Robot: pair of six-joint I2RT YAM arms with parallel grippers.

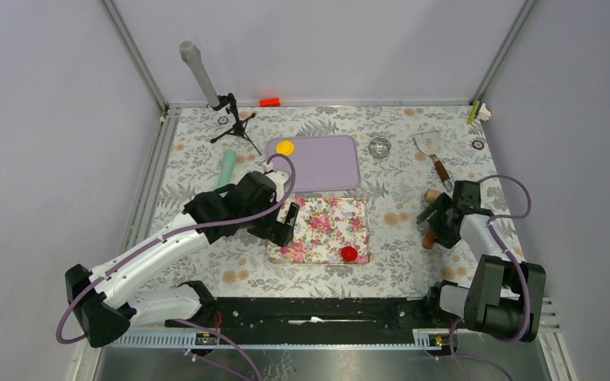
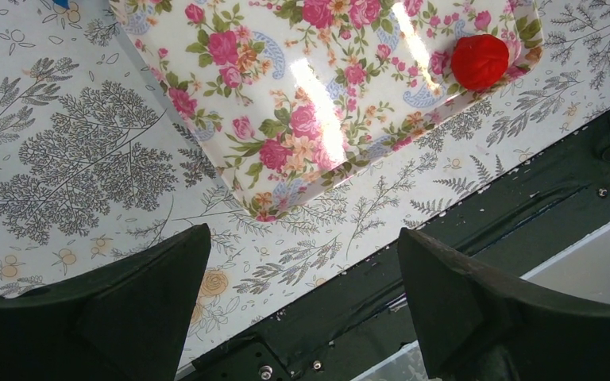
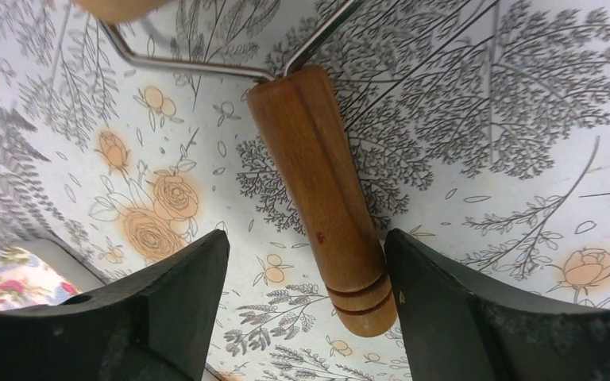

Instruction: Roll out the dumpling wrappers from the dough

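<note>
The red dough ball (image 1: 349, 253) sits near the front right of the floral board (image 1: 318, 226). My left gripper is open over the board's front left area, nothing between its fingers. On the right, my right gripper is part open, low around the wooden handle (image 3: 318, 167) of a small roller with a wire frame; the handle lies against or beside the right finger, with space on the left. The roller head (image 3: 123, 6) is cut off at the top of the right wrist view.
A purple tray (image 1: 322, 167) with a yellow disc lies behind the board. A spatula (image 1: 427, 143) and glass bowl (image 1: 380, 148) are at back right, a green cylinder (image 1: 228, 163) and tripod (image 1: 237, 123) at left. Bare table separates board and roller.
</note>
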